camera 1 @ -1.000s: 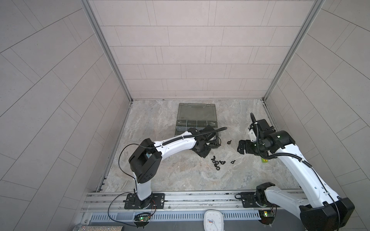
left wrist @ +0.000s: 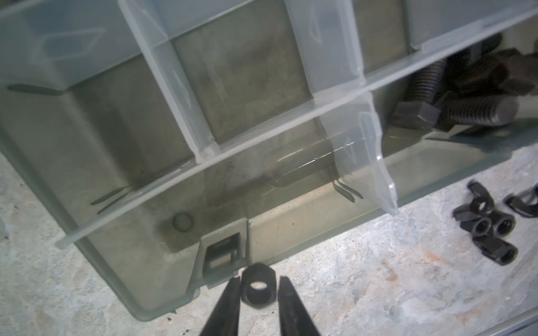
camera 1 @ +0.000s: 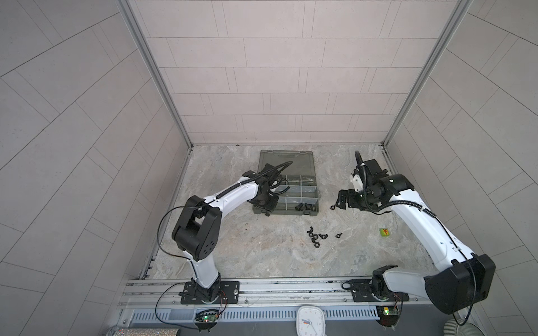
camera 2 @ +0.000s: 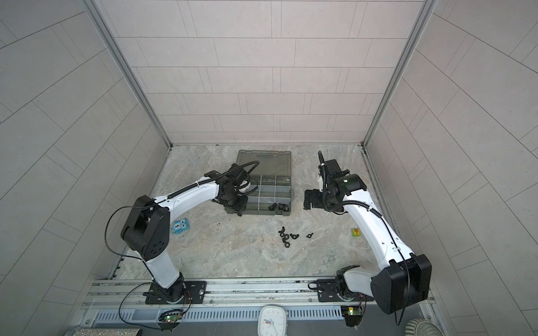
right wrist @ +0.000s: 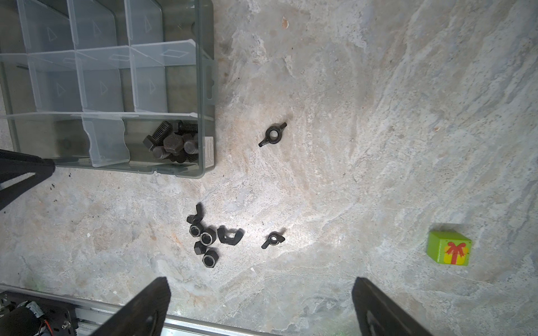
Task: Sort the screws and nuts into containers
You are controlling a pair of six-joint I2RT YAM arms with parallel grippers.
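Observation:
A black hex nut [left wrist: 257, 305] sits between the fingertips of my left gripper, which looks shut on it. In the left wrist view, it overlaps the front edge of the grey divided box [left wrist: 313, 238], near the latch. Black bolts [right wrist: 173, 144] fill the box's front right compartment; the front left one is empty apart from a faint ring mark. Several nuts [right wrist: 207, 237] lie clustered on the table in front of the box. Loose wing nuts [right wrist: 273, 134] lie to its right and front right. My right gripper is wide open and empty.
A green and yellow gift cube [right wrist: 449, 248] stands on the right side of the table. The box's open lid [camera 1: 287, 160] lies back behind it. Table [right wrist: 347, 184] with a couple of loose wing nuts on it stretches between the box and the cube.
My left arm has moved left and back from near the nut cluster to the box's left part. The right arm has shifted slightly left and back, uncovering the gift cube.

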